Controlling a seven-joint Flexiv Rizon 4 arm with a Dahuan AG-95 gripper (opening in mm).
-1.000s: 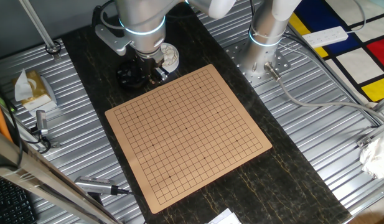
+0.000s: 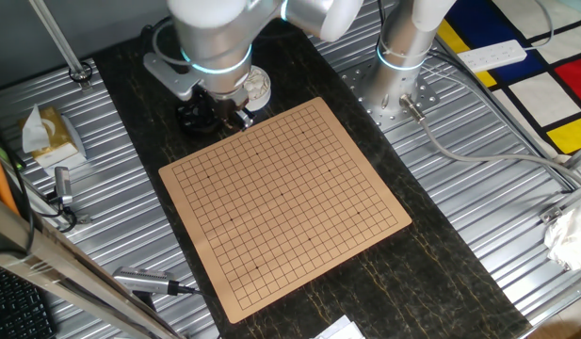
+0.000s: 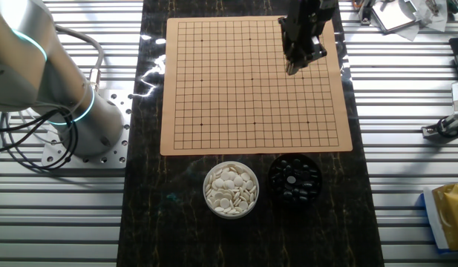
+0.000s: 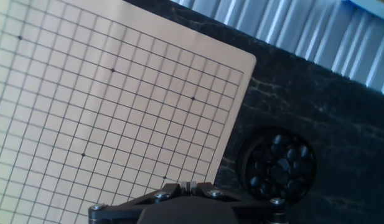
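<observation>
A tan board with a black grid (image 2: 285, 207) lies flat on the dark tabletop, and no pieces show on it. My gripper appears shut in the wrist view, its fingertips together and no object visible between them. From the first exterior side, the gripper (image 2: 245, 121) hangs close to the board's upper edge, partly in front of the bowls. The round bowl of white pieces (image 3: 231, 190) and the black bowl of black pieces (image 3: 295, 182) stand side by side off one board edge. In the wrist view, the black bowl (image 4: 277, 164) is right of the fingertips.
My arm's base (image 2: 395, 89) is fixed on the ribbed metal surface beside the dark top. A tissue box (image 2: 55, 141) stands on the opposite side. White papers (image 2: 341, 328) lie at the near edge. The board surface is clear.
The arm's wrist has shifted slightly down in the first exterior view and now covers more of the black bowl. The board and both bowls have stayed where they were.
</observation>
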